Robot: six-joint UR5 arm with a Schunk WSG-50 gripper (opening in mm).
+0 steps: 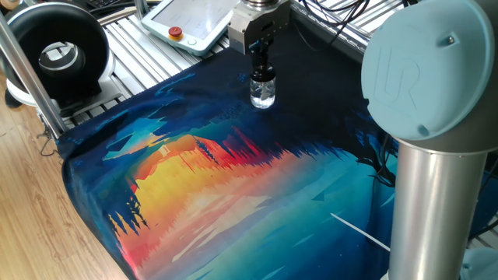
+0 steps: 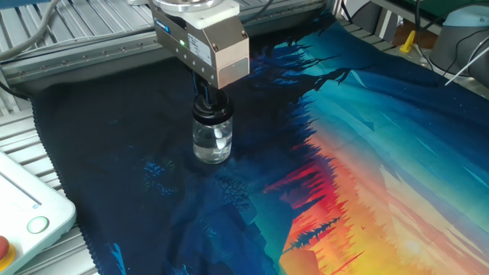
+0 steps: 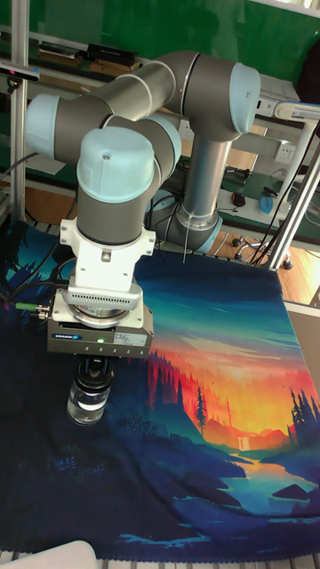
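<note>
A small clear glass jar (image 2: 212,145) with a black lid (image 2: 213,111) is upright over the dark part of the printed cloth (image 2: 114,153). It looks to hold clear liquid or something clear. My gripper (image 2: 208,101) points straight down from above, its black fingers close together at the lid, and appears shut on it. The fingertips blend into the black lid, so the exact contact is hidden. The jar (image 1: 262,93) is below the gripper in exterior view 1 too, and the jar (image 3: 88,403) shows in exterior view 3. Whether its base touches the cloth, I cannot tell.
A teach pendant (image 1: 191,23) with a red stop button (image 1: 176,33) lies beside the cloth. A round black-and-white device (image 1: 62,58) stands at the left in exterior view 1. A thin white strip (image 1: 359,231) crosses the cloth near the arm. Most cloth is clear.
</note>
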